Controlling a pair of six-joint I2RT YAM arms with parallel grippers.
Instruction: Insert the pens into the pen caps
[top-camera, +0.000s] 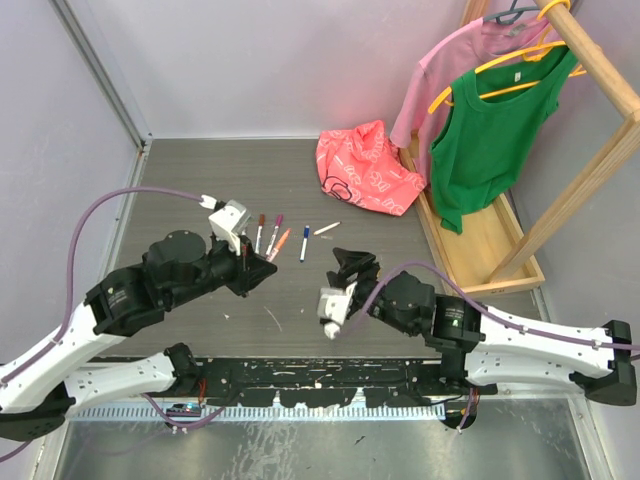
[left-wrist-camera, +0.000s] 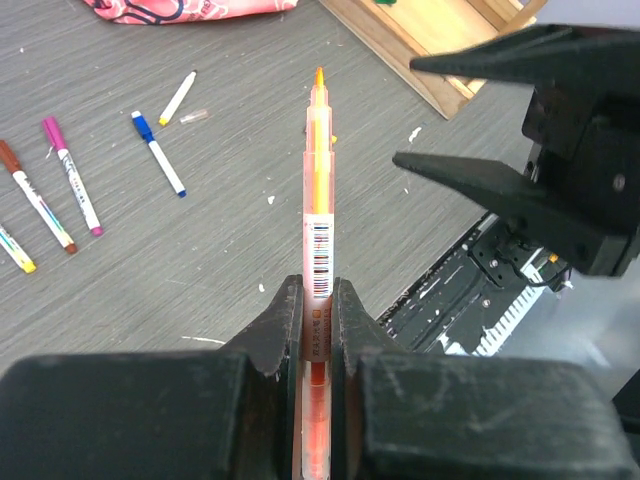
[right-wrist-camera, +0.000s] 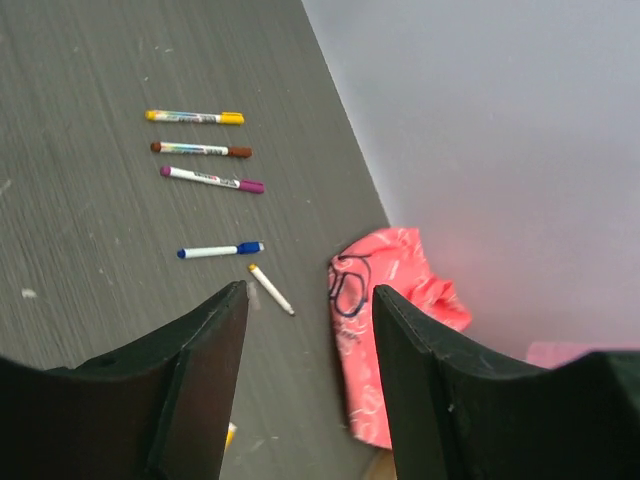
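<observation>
My left gripper is shut on an orange highlighter (left-wrist-camera: 318, 180), which stands lengthwise between its fingers. My right gripper is part open with nothing visible between its fingers; it is apart from the highlighter, to its right in the left wrist view. On the table lie a brown pen (right-wrist-camera: 192, 149), a magenta pen (right-wrist-camera: 208, 179), a yellow pen (right-wrist-camera: 190, 117), a blue pen (right-wrist-camera: 220, 250), a thin pale pen (right-wrist-camera: 271, 287) and a clear piece (left-wrist-camera: 194, 117) beside it.
A pink patterned cloth (top-camera: 365, 165) lies at the back. A wooden rack (top-camera: 515, 260) with hanging clothes stands at the right. The table's front middle is mostly clear.
</observation>
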